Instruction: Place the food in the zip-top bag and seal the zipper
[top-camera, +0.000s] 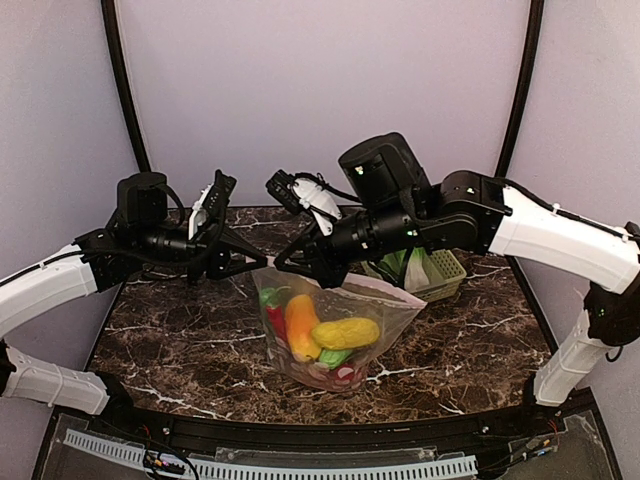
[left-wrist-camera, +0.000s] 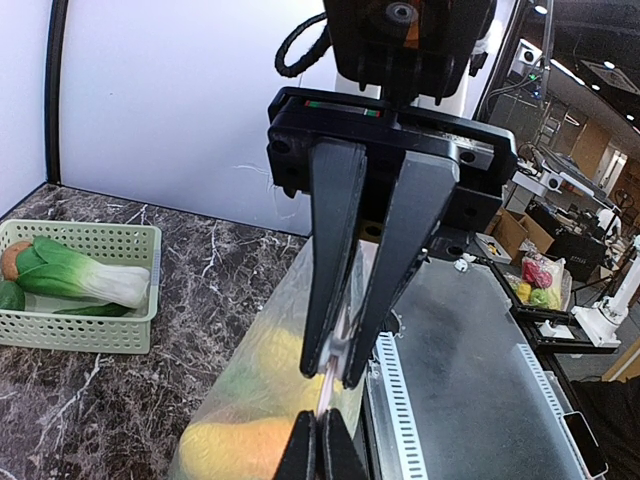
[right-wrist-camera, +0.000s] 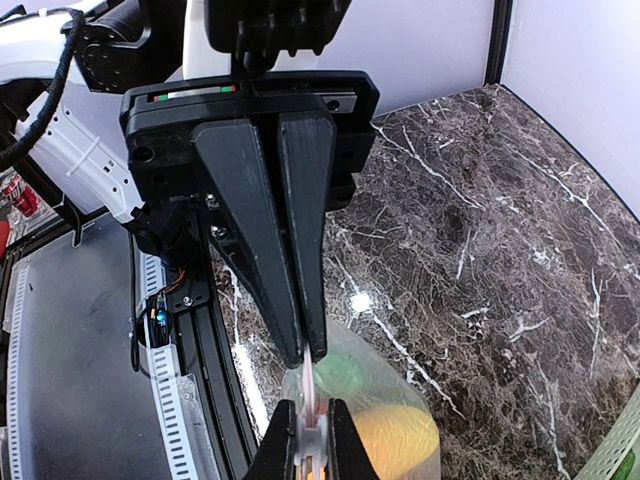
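Note:
The clear zip bag (top-camera: 390, 320) hangs upright with an orange piece (top-camera: 300, 325), a yellow piece (top-camera: 345, 333), a red pepper and green items inside. My left gripper (top-camera: 260, 262) is shut at the bag's upper left corner; in the left wrist view the bag's top strip runs down between the grippers. My right gripper (top-camera: 282, 262) is shut on the zipper strip just to the right of it, also seen in the right wrist view (right-wrist-camera: 305, 355). The two fingertips are very close together.
A pale green basket (left-wrist-camera: 80, 330) with bok choy (left-wrist-camera: 90, 275) and other green vegetables stands behind the bag at the right. The marble counter (top-camera: 170, 340) is clear at the left.

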